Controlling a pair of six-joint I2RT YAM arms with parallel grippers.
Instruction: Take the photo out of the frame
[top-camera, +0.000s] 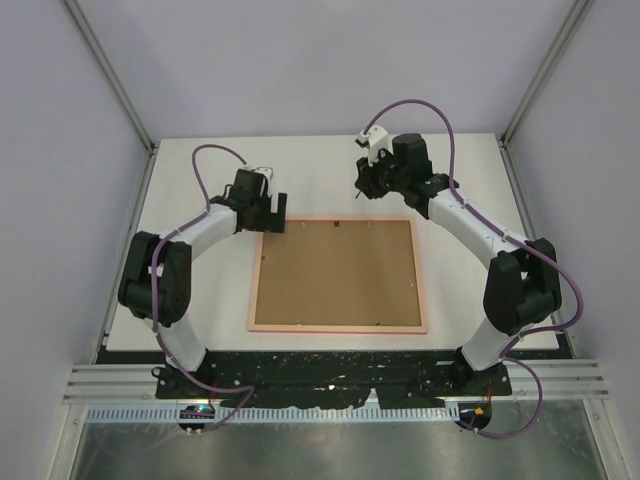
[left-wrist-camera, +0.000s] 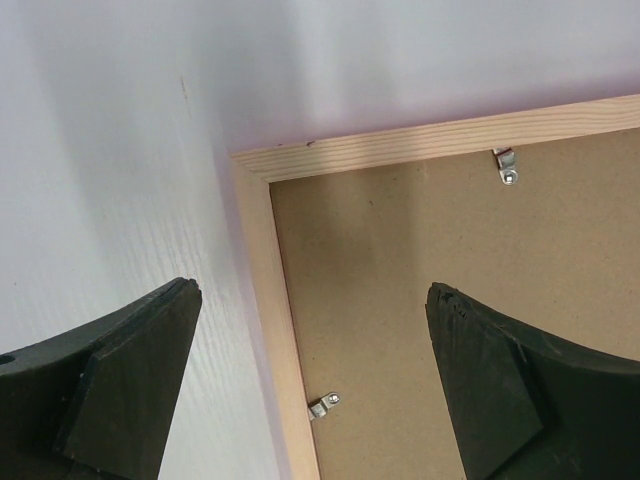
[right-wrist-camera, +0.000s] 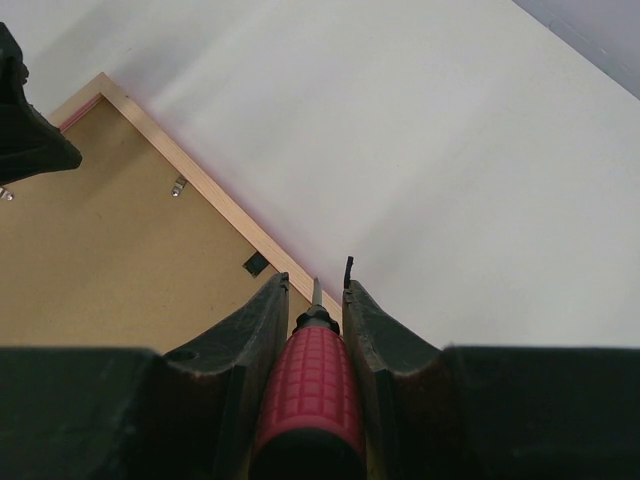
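The wooden picture frame (top-camera: 421, 270) lies back side up on the white table, its brown backing board (top-camera: 335, 275) inside it. Small metal clips hold the board's edge; in the left wrist view one clip (left-wrist-camera: 507, 168) sits on the top rail and another clip (left-wrist-camera: 322, 405) on the left rail. Any photo is hidden. My left gripper is open above the frame's top left corner, nothing between its fingers. Beyond the top rail, my right gripper (top-camera: 366, 183) is shut on a screwdriver (right-wrist-camera: 310, 385) with a red and black handle, its thin tip pointing outward.
A black tab (right-wrist-camera: 256, 264) lies at the middle of the board's top edge. The white table (top-camera: 465, 160) is bare around the frame. One dark finger (right-wrist-camera: 30, 140) of the left gripper shows in the right wrist view.
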